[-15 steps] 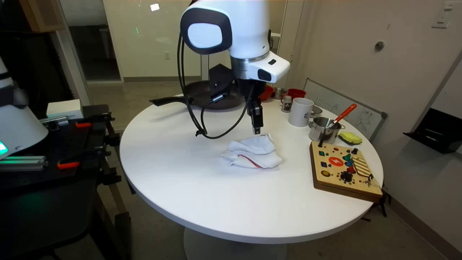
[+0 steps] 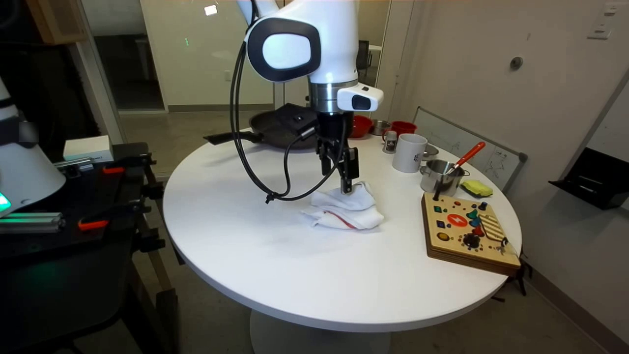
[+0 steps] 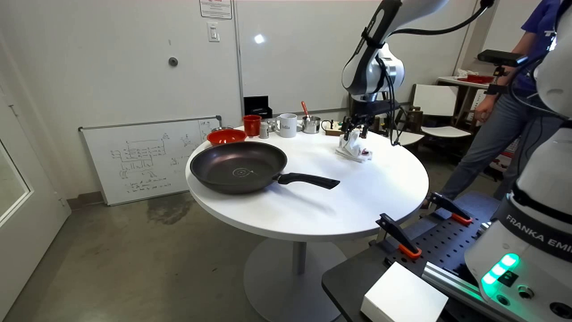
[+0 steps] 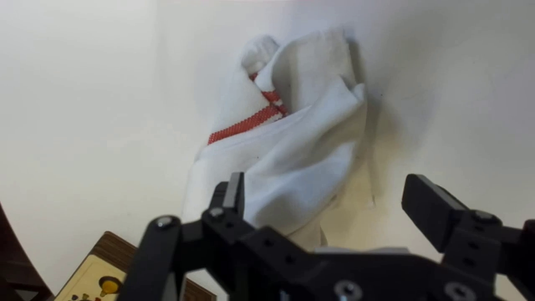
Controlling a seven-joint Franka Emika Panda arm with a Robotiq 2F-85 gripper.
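Observation:
A white cloth [image 2: 349,209] with a red stripe lies crumpled on the round white table [image 2: 253,248]. My gripper [image 2: 342,180] points down just over the cloth's back part in exterior view 1. In the wrist view the gripper is open wide, its two dark fingers far apart. Folds of the cloth [image 4: 301,160] show beyond and below the gap, nearer the left finger. Bare table shows beside the right finger. Exterior view 2 has the cloth [image 3: 354,147] beneath the fingers; whether they touch it I cannot tell.
A wooden board with knobs [image 2: 469,233] sits right of the cloth. Behind it are a steel pot [image 2: 442,180] with a red-handled utensil, a yellow sponge [image 2: 476,188] and a white mug [image 2: 409,153]. A black frying pan [image 3: 238,166] and red bowl [image 3: 226,136] stand farther off. The table's front is clear.
The gripper has come lower, closer to the cloth, and has turned and shifted slightly left in exterior view 1. The cloth lies where it was.

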